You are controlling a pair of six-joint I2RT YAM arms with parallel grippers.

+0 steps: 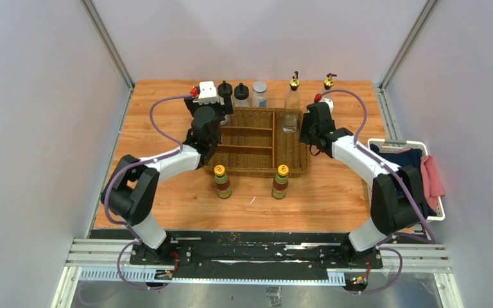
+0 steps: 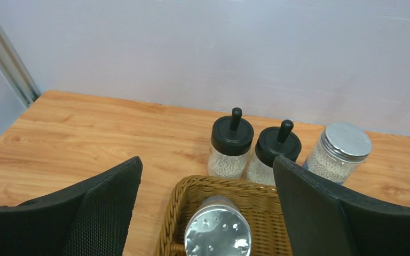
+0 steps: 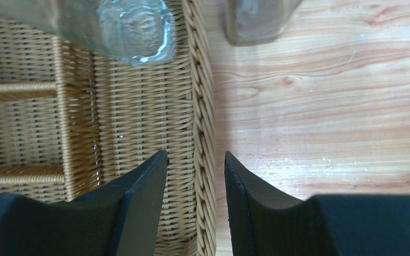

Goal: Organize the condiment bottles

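In the wicker organizer [image 1: 243, 171], a silver-lidded jar [image 2: 217, 232] sits at the back left, below my open left gripper. Behind it stand two black-lidded jars [image 2: 231, 136] [image 2: 276, 145] and another silver-lidded jar [image 2: 337, 152]. A tall pump bottle [image 1: 291, 109] stands in the organizer's right compartment, with a second pump bottle [image 1: 328, 81] outside, behind my right gripper. My right gripper is open and empty over the organizer's right rim. Two yellow-capped bottles [image 1: 223, 183] [image 1: 280, 183] stand at the front.
A white laundry basket [image 1: 439, 208] with cloths is at the far right. The table [image 2: 75, 133] is clear to the left. Back and side walls enclose the workspace.
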